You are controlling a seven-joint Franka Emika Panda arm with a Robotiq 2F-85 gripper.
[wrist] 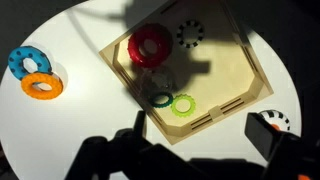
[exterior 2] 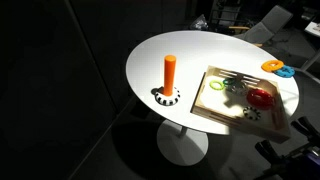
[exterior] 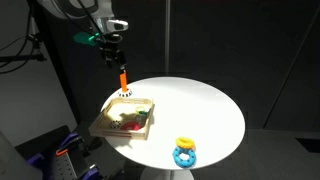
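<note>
My gripper stands open above the table, its two dark fingers wide apart and nothing visible between them. Below it in the wrist view is a wooden tray (wrist: 248,103) holding a red ring (wrist: 133,46), a black-and-white ring (wrist: 180,39), a small teal ring (wrist: 170,102), a light green ring (wrist: 191,109) and a pale ring that is hard to make out. An orange post (exterior 2: 170,73) rises upright from a black-and-white base (exterior 2: 165,98), beside the tray on the white table.
A blue ring (exterior: 184,159) and an orange ring (exterior: 185,143) lie together on the table (exterior: 215,110), outside the tray. Much of the white tabletop around them is bare. The table's round edge runs close to the tray.
</note>
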